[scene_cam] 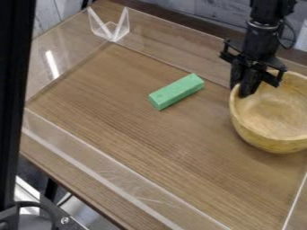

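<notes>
A large round wooden bowl (270,121) is at the right of the view, partly cut off by the frame edge. My black gripper (247,83) reaches down over its upper left rim and is shut on that rim, the fingertips partly hidden against it. Left of the bowl, apart from it, a green block (177,91) lies diagonally on the wooden table (144,157).
A clear angular plastic piece (109,26) stands at the back left. Transparent strips edge the table at left and front. Black equipment (30,216) is at the lower left corner. The front of the table is clear.
</notes>
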